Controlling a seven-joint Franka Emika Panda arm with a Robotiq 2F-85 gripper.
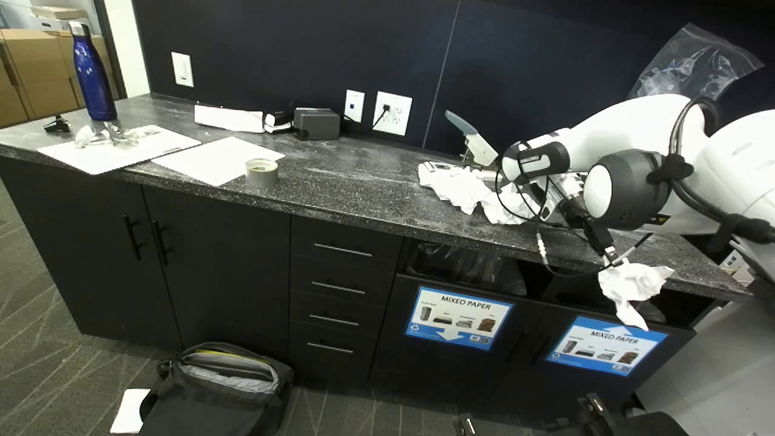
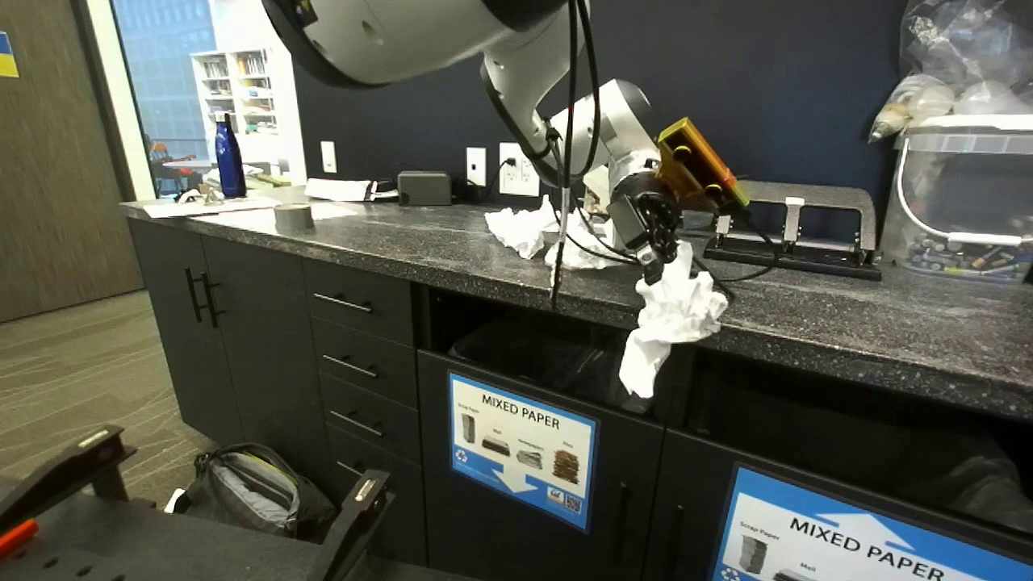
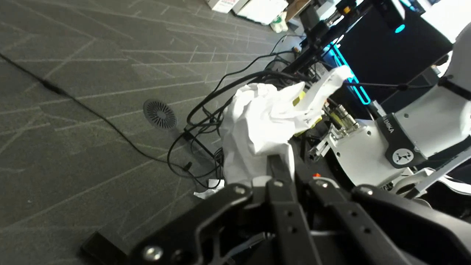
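My gripper (image 1: 610, 255) is shut on a crumpled sheet of white paper (image 1: 630, 284), which hangs from the fingertips. In exterior view 2 the held paper (image 2: 671, 319) hangs in front of the counter's edge, near the divide between two bin openings. The wrist view has the paper (image 3: 258, 128) spread beyond the fingers (image 3: 279, 168), against the floor. Two more crumpled white papers (image 1: 454, 185) (image 2: 581, 247) lie on the counter behind the gripper. Below the counter are the left bin opening (image 2: 523, 339) and the right bin opening (image 2: 871, 436), each above a "Mixed Paper" sign.
A black hole punch (image 2: 794, 227) and a clear bucket (image 2: 959, 198) stand on the counter's right. Farther left are a tape roll (image 1: 261, 173), flat paper sheets (image 1: 218, 160), a grey box (image 1: 316, 124) and a blue bottle (image 1: 94, 76). A black bag (image 1: 218, 392) lies on the floor.
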